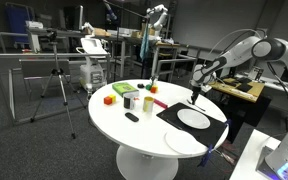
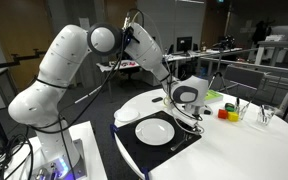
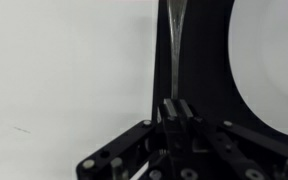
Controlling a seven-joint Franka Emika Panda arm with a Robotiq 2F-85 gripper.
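Observation:
A slim metal utensil (image 3: 175, 45) runs away from my gripper in the wrist view, its near end between the fingertips. Its far end is cut off by the frame's top edge, so I cannot tell which utensil it is. Beneath it lies the black mat (image 3: 199, 60), along its left edge, with the white plate (image 3: 274, 60) to the right. My gripper (image 1: 194, 97) is shut at the mat's far corner in exterior view 1, beyond the plate (image 1: 193, 118). Exterior view 2 shows my gripper (image 2: 192, 120) to the right of the plate (image 2: 154, 132).
Another white plate (image 1: 164, 138) lies in front of the mat. Cups, a red object (image 1: 160, 104), a green tray (image 1: 124, 88) and small colored blocks occupy the table's left and back. Bare white tabletop (image 2: 219, 150) lies right of the mat in exterior view 2.

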